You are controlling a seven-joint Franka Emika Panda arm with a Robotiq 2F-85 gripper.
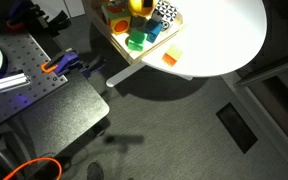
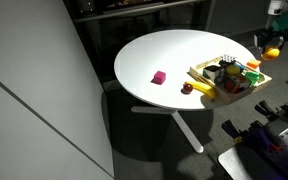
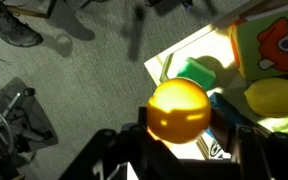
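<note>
A round orange object (image 3: 179, 110) sits between the fingers of my gripper in the wrist view, which is shut on it. Exterior view 2 has the gripper (image 2: 273, 45) at the far right, the orange object (image 2: 272, 54) hanging beneath it, above the table's right end. In exterior view 1 a yellow-orange shape (image 1: 141, 6) shows at the top edge, over the tray, and the gripper itself is out of sight. Behind the held object in the wrist view lie a green block (image 3: 196, 73) and a yellow rounded piece (image 3: 274, 97).
The wooden tray (image 2: 231, 97) holds several toys. Outside it on the white table (image 2: 149, 55) are a pink cube (image 2: 159, 77), a red ball (image 2: 187, 88) and a yellow piece (image 2: 203, 90). An orange block (image 1: 172, 56) lies near the table edge. Much of the tabletop is bare.
</note>
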